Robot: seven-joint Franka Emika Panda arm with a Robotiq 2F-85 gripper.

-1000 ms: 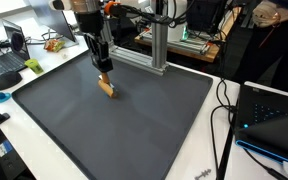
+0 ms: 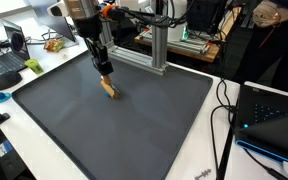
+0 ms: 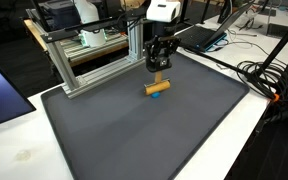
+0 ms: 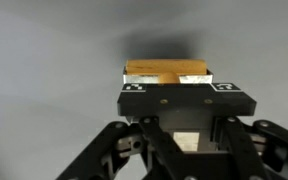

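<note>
An orange-brown wooden piece, looking like a small hammer or T-shaped block, hangs low over the grey table mat. In exterior view 1 the wooden piece (image 2: 109, 88) is below my gripper (image 2: 103, 74), which is shut on its upper stem. Exterior view 2 shows the cylindrical wooden piece (image 3: 158, 88) lying crosswise beneath the gripper (image 3: 160, 70). From the wrist, its head (image 4: 166, 67) stretches across just past the gripper, whose fingers hide the rest. A small blue spot (image 3: 155, 96) shows by the piece; what it belongs to is unclear.
The grey mat (image 2: 124, 125) is bare around the piece except for the small blue object just beneath it. A metal frame post (image 3: 104, 75) stands along its back edge. Off the mat lie a black device (image 2: 269, 125) and cables at the right in exterior view 1.
The wooden piece and gripper have shifted very slightly to the right and down in exterior view 1, and the piece appears a little turned. The grip looks the same.
</note>
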